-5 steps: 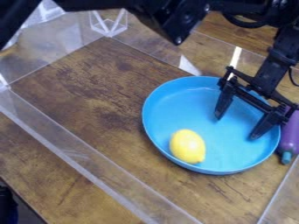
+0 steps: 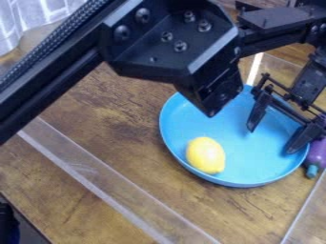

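Observation:
A blue plate point(image 2: 242, 164) lies on the wooden table with a yellow lemon-like object point(image 2: 205, 154) on its left front part. My black gripper point(image 2: 272, 133) is open over the right part of the plate, its fingers pointing down into it. A purple object point(image 2: 315, 157) lies just right of the plate, partly cut off by the frame edge. The arm's large black links cover much of the upper view.
Clear strips point(image 2: 102, 195) run across the wooden table point(image 2: 90, 114). The table left of the plate is bare. A pale, bright area point(image 2: 32, 24) shows at the top left.
The arm's upper links have swung down over the upper left and middle of the view. The gripper remains over the plate's right part; the plate and yellow object look unmoved.

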